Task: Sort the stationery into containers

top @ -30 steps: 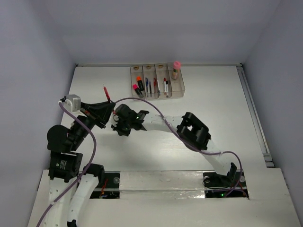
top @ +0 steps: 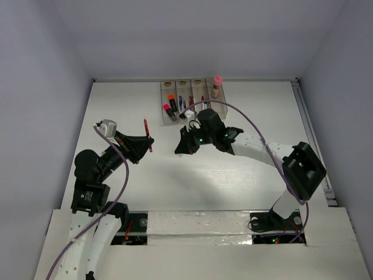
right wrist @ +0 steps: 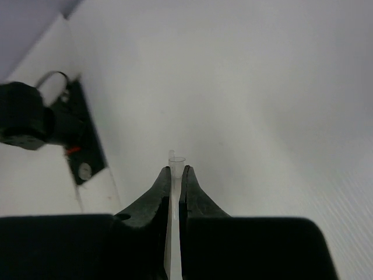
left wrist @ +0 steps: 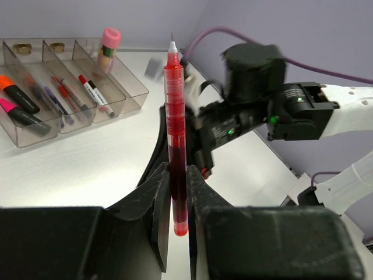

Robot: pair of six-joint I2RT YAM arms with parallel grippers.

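Note:
Upright in my left gripper (top: 150,141) is a red pen (left wrist: 176,116), uncapped, with its thin point facing up; the left fingers are shut around its lower part. To the right, apart from the pen, my right gripper (top: 182,150) is shut on a small clear cap (right wrist: 177,166) that pokes out between its fingertips. The clear organizer (left wrist: 70,129) has several compartments. Black markers with orange (top: 171,97) and pink (top: 166,107) ends lie in its left one, pens in the middle ones, and a pink-capped bottle (top: 216,87) at the right.
The white table (top: 256,175) is bare around the organizer, in front of and between the arms. Purple cables (top: 256,129) run along both arms. Grey walls (top: 35,105) enclose the sides and back.
My right gripper has pulled away from beside the left one, moving right. The left gripper, still holding the pen, has shifted a little right and down.

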